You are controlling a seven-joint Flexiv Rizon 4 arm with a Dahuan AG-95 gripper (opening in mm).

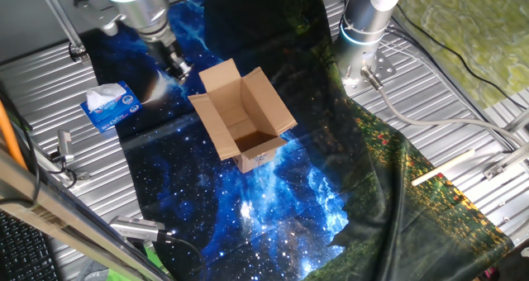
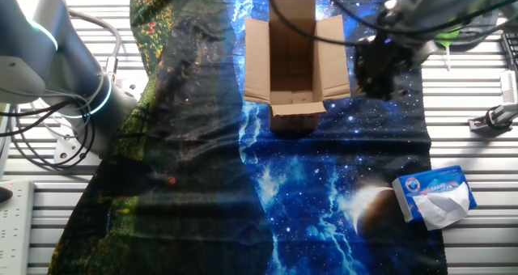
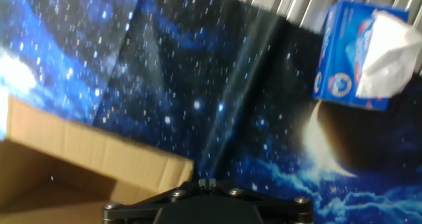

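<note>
An open cardboard box (image 1: 216, 126) stands on the dark, starry cloth, its flaps folded outward and no object visible inside. My gripper (image 1: 183, 70) hovers above the cloth, to the upper left of the box in exterior view 1. In the wrist view its fingertips (image 3: 203, 183) meet at the bottom centre; the gripper is shut, with nothing seen between them. One box flap (image 3: 99, 148) lies just left of the tips there. A blue tissue box (image 3: 336, 59) with a white tissue sticking out is apart from the gripper, at the upper right of that view.
The metal slatted table (image 1: 99, 173) shows around the cloth. My arm's base (image 1: 361, 54) stands right of the box in exterior view 1, with cables (image 1: 446, 122) trailing from it. Cloth (image 2: 348, 218) between the cardboard box and tissue box is bare.
</note>
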